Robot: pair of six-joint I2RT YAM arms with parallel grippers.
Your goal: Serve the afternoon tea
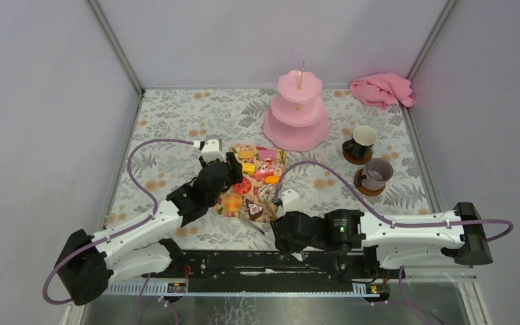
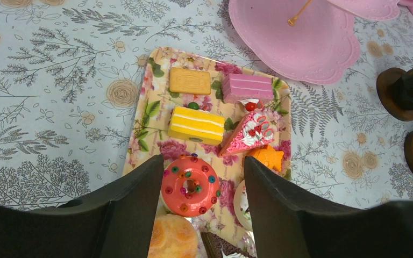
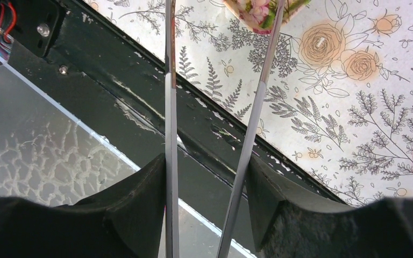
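Observation:
My left gripper stands open above the floral tray (image 2: 150, 80) of toy sweets: yellow layer cake (image 2: 196, 124), pink layer cake (image 2: 247, 87), biscuit (image 2: 190, 80), red cake slice (image 2: 250, 133), red donut (image 2: 190, 191), orange bun (image 2: 173, 237) and others. The pink three-tier stand (image 1: 295, 135) is empty behind the tray. My right gripper is shut on metal tongs (image 3: 170, 134), whose long arms reach toward the tray's front over the near table edge.
Two mugs (image 1: 363, 139) on wooden coasters stand at the right. A pink cloth (image 1: 380, 89) lies in the back right corner. The left and back-left table is clear.

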